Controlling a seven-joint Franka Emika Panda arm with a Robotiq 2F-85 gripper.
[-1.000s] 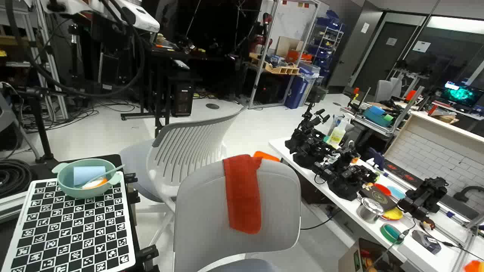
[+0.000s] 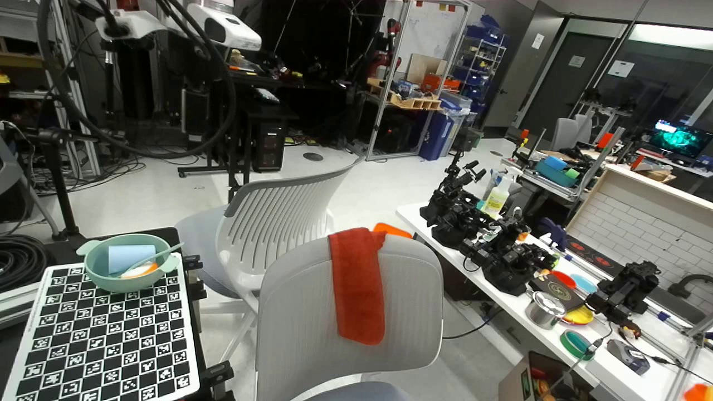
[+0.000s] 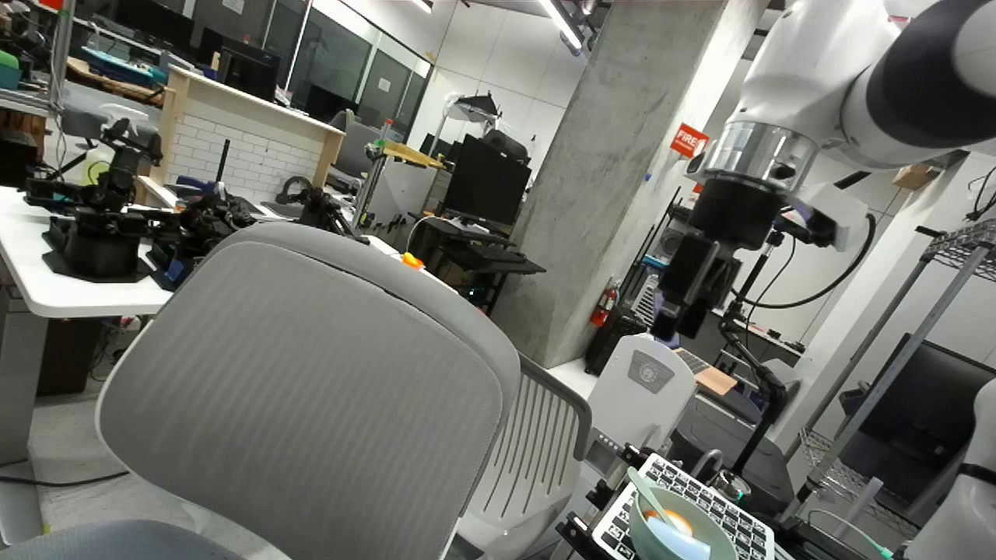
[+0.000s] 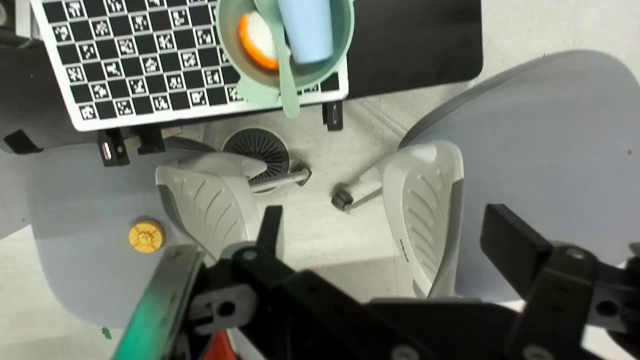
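A green bowl (image 2: 127, 283) sits on a checkered board (image 2: 107, 341) at the left. Inside it lie a light blue cup (image 4: 307, 30), a green spoon (image 4: 284, 72) leaning over the rim, and an orange-and-white round piece (image 4: 258, 42). An orange-red cloth (image 2: 359, 287) drapes over the back of a grey chair; only a scrap of red shows at the bottom of the wrist view. High above the floor, my gripper is open, its fingers wide apart over the chairs with nothing between them. The bowl is apart from it, toward the top of the wrist view.
Two grey chairs, one with its backrest (image 3: 336, 401) large in exterior view 2, stand beside the board. A yellow knob-like piece (image 4: 146, 236) rests on a chair seat. Farther right, a white table (image 2: 481, 274) carries several black devices and a pot (image 2: 545, 310).
The arm's white parts and hanging cable have shifted slightly right and down in exterior view 1. Bowl, board and cloth look unmoved.
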